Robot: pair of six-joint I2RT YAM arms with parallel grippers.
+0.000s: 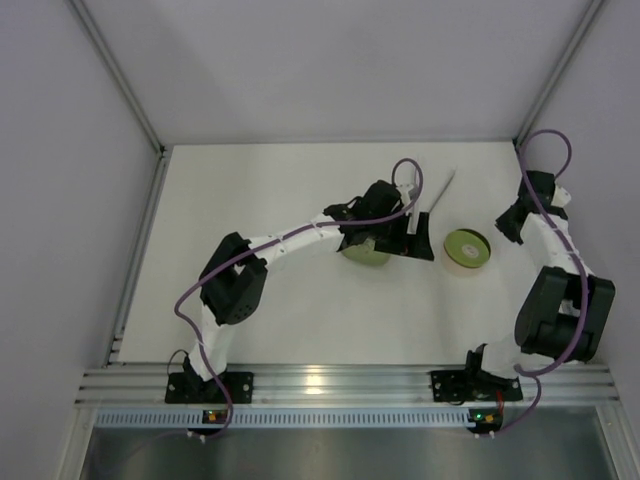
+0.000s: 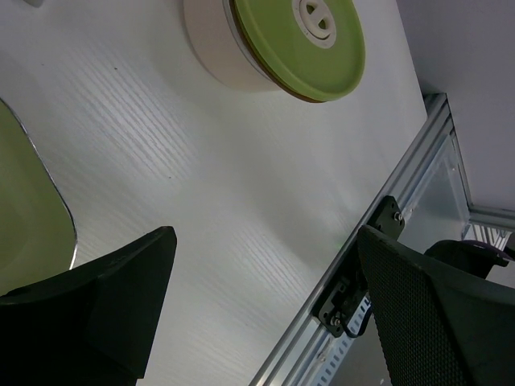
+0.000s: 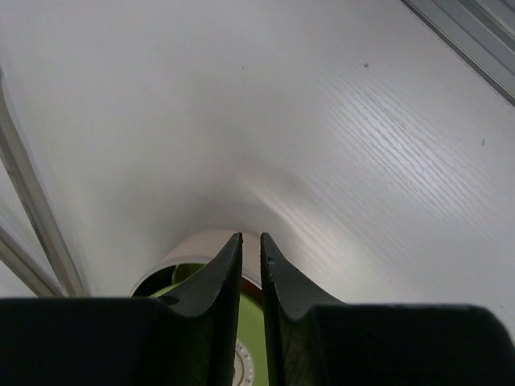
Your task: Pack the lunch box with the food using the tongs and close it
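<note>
A round pale lunch box (image 1: 463,268) stands at the right of the table, its green lid (image 1: 467,248) lying askew with a dark gap along one edge. In the left wrist view the lid (image 2: 302,40) juts past the box's rim. My left gripper (image 1: 426,238) is open and empty, just left of the box. The left arm partly covers a green plate (image 1: 366,255); its edge shows beside the left finger in the left wrist view. My right gripper (image 1: 507,229) is shut, right of the box, with nothing visible between its fingertips. The right wrist view shows the lid (image 3: 251,330) partly behind the fingers.
A pair of thin white sticks, probably chopsticks (image 1: 443,188), lies behind the box, one mostly hidden by the left arm. The table's left half (image 1: 220,200) and front are clear. Walls enclose the back and sides.
</note>
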